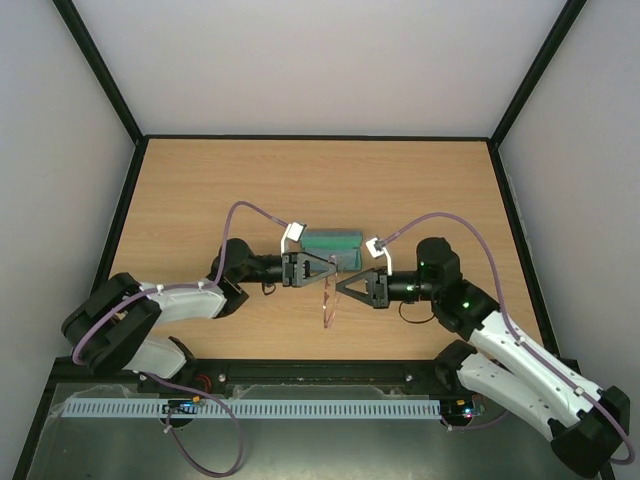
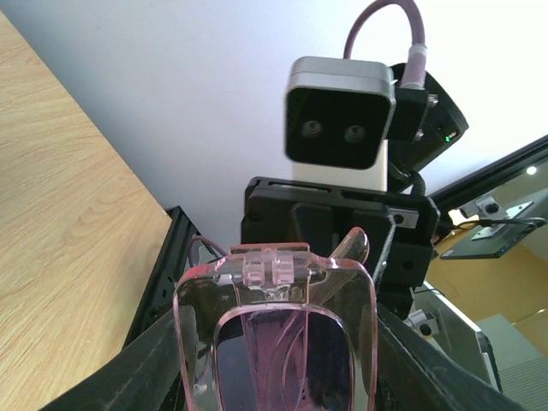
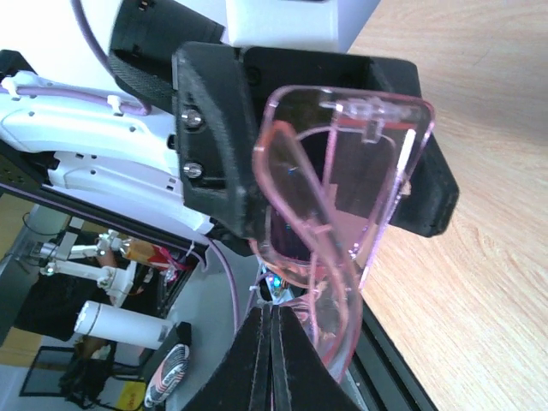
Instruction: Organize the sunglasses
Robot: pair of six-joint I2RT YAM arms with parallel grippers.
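Pink translucent sunglasses (image 1: 327, 305) hang from my left gripper (image 1: 335, 265), which is shut on them. In the left wrist view, a lens and the hinge of the sunglasses (image 2: 272, 267) fill the space between the fingers. Facing it from the right is my right gripper (image 1: 339, 287), very close to the sunglasses. The right wrist view shows its fingers (image 3: 255, 364) pressed together, with nothing between them. A pink temple arm (image 3: 295, 188) slants down just beyond and to the right of those fingertips, outside them. Whether it touches them I cannot tell.
A green glasses case (image 1: 333, 240) lies on the wooden table (image 1: 230, 190) just behind the two grippers. The back and both sides of the table are bare. The grippers nearly meet, leaving little room between them.
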